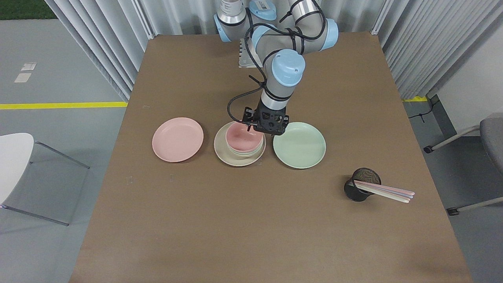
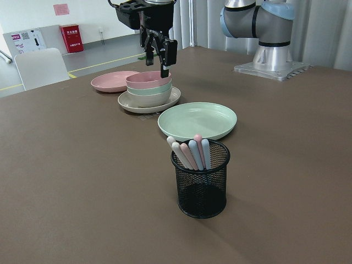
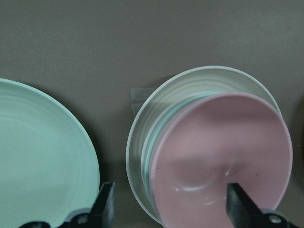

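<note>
A pink bowl (image 1: 243, 140) tops a nested stack with green and pale bowls on a cream plate (image 1: 226, 155); a pink plate (image 1: 177, 139) is left, a mint plate (image 1: 299, 145) right. My gripper hangs open over the stack's back edge, fingers empty, one over the pink bowl in the wrist view and the other near the mint plate. In the left view its fingertips are just at or above the pink rim; whether they touch is unclear.
A black mesh cup (image 2: 201, 192) of pastel chopsticks stands at front right on the brown table (image 1: 245, 226). The table's front and left stretches are otherwise clear. Chairs stand off both sides.
</note>
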